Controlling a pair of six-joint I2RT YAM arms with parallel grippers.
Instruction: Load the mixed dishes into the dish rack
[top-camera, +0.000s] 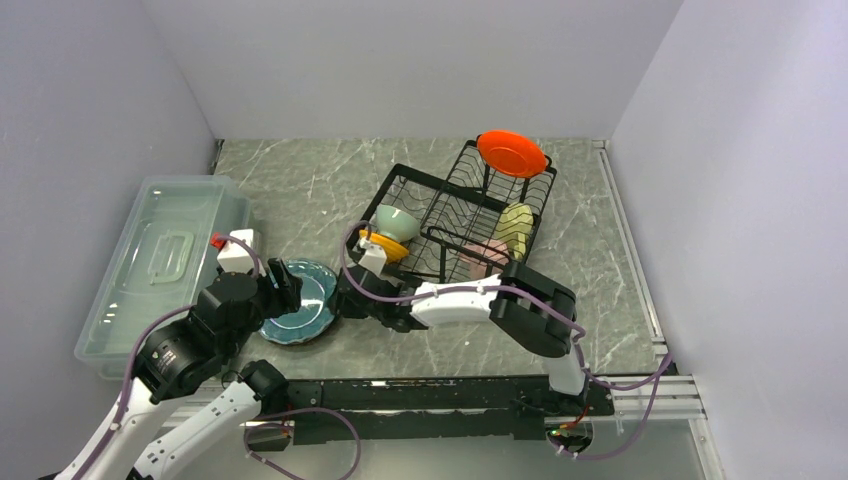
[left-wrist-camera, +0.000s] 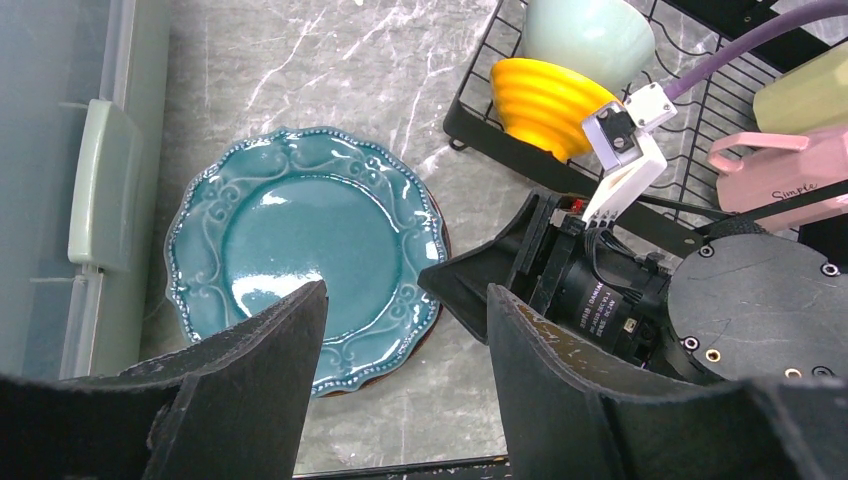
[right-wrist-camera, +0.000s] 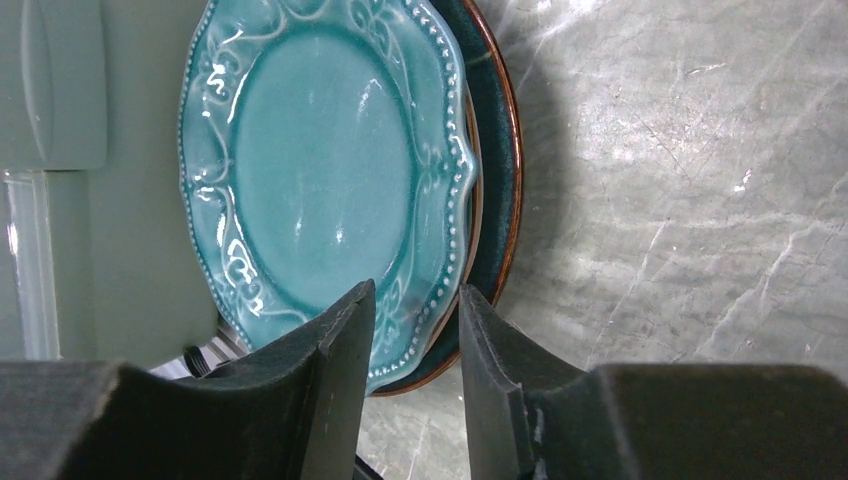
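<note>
A glossy teal plate (left-wrist-camera: 310, 250) with a scalloped, beaded rim lies on the counter, on top of a brown-rimmed dark plate (right-wrist-camera: 500, 200). My right gripper is at their right edge, fingers apart; the teal rim shows between its fingers, and contact cannot be told. Over the plates' left side, my left gripper (top-camera: 288, 280) is open and empty. The black dish rack (top-camera: 450, 215) bears an orange plate (top-camera: 511, 153), a pale green bowl (top-camera: 398, 222), a yellow bowl (left-wrist-camera: 548, 105), a pink mug (left-wrist-camera: 780, 170) and yellow-green dishware (top-camera: 516, 225).
A lidded clear bin (top-camera: 150, 290) stands close to the left of the plates. My right forearm (top-camera: 465, 305) crosses in front of the rack. Bare counter (top-camera: 290, 200) lies behind the plates, and more is free at the far right.
</note>
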